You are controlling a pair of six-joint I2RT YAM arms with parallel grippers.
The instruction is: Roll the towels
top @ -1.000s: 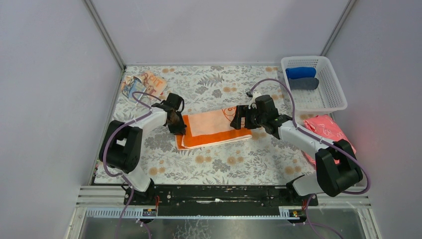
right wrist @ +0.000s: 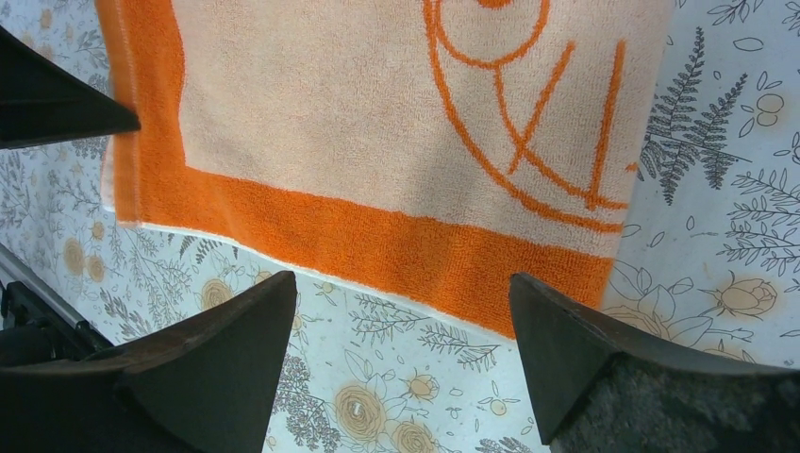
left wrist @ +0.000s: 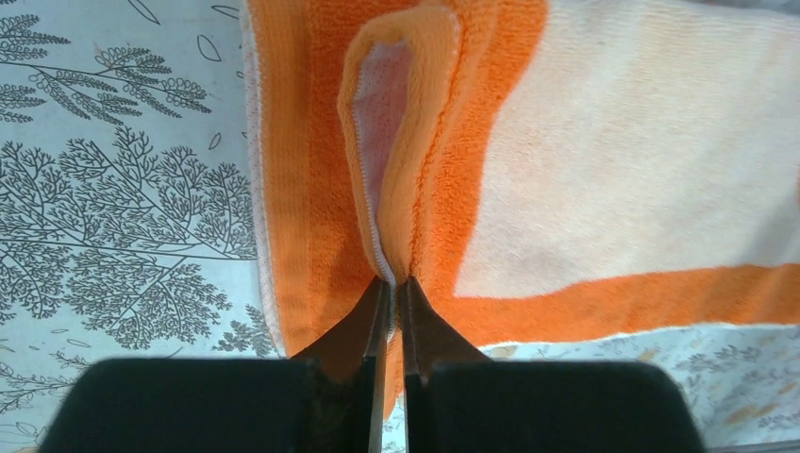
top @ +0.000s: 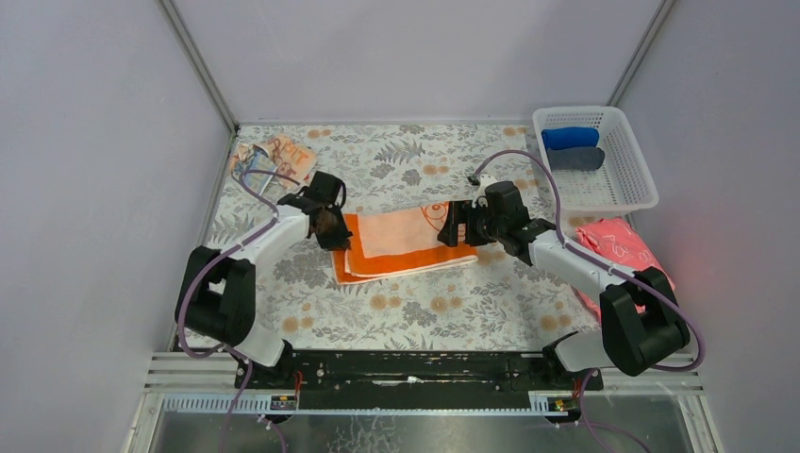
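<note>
An orange and cream towel (top: 401,236) lies folded flat across the middle of the mat. At its left end, my left gripper is shut on a narrow, raised fold (left wrist: 425,113) of the towel, whose edge passes between the fingertips. My right gripper hangs open over the towel's right end (right wrist: 396,132), nothing between its fingers. Its two fingers stand wide apart at the bottom of the right wrist view.
A white basket (top: 623,189) at the back right holds blue and grey rolls. A pink cloth (top: 613,241) lies at the right, printed cloths (top: 288,156) at the back left. The mat's front middle is clear.
My left arm has moved a little, its gripper lifted slightly upward at the towel's end. The right arm is almost unchanged.
</note>
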